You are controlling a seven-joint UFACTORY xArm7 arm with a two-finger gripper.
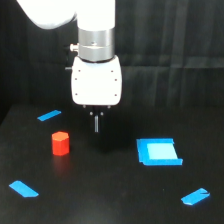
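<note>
A red block (60,143) stands on the dark table at the left. My gripper (96,124), below a white hand, hangs to the right of the block and apart from it. Its dark fingers are small against the black background and look close together; whether they are open or shut is unclear. No object shows between them. To the right, a pale square (160,151) edged with blue tape lies flat on the table.
Blue tape strips mark the table at the back left (49,115), front left (23,188) and front right (195,197). A dark curtain hangs behind. The middle front of the table is clear.
</note>
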